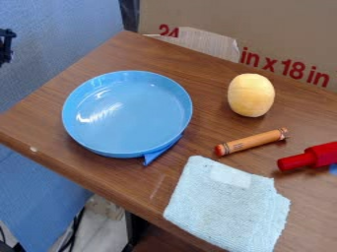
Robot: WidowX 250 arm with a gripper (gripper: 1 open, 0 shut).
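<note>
A blue plate rests on the wooden table at the left, with a small blue piece poking out from under its lower right rim. A pale yellow round object sits to the plate's right. Below that lie an orange crayon-like stick and a red cylindrical object at the right edge. A light blue cloth lies flat at the front right. Only a small dark part shows at the far upper left edge; whether it is my gripper I cannot tell.
A cardboard box with red lettering stands along the back. The table's left edge drops away to blue fabric. The table is bare behind the plate and between plate and crayon.
</note>
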